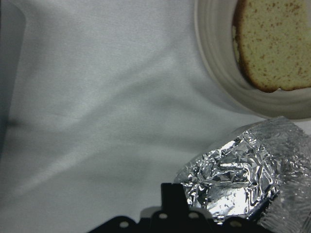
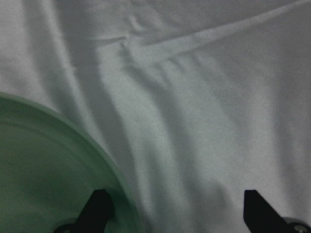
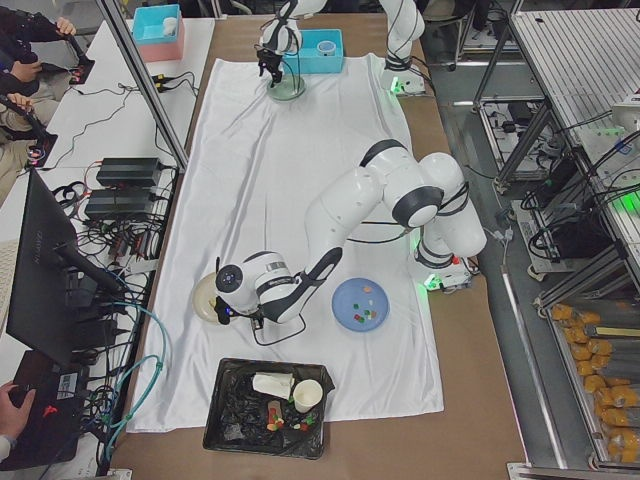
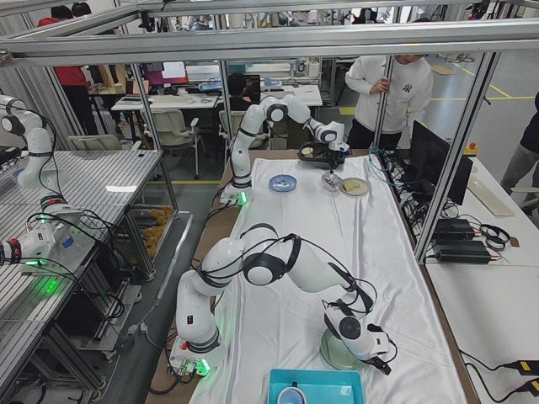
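A slice of bread (image 1: 272, 43) lies on a beige plate (image 3: 205, 310). Beside the plate is a crumpled foil bag in clear plastic (image 1: 228, 179). My left gripper (image 3: 232, 314) is low at the plate and bag; in its wrist view one black finger shows against the foil, so whether it is open or shut is unclear. My right gripper stands open low over the rim of a green plate (image 2: 43, 170) on the white cloth (image 2: 184, 97), nothing visible between its fingers.
A blue plate (image 3: 360, 294) with small coloured pieces lies right of the left gripper. A black tray (image 3: 240, 420) holds a cup and other items. A turquoise bin (image 4: 315, 379) with a mug stands by the green plate. The cloth's middle is clear.
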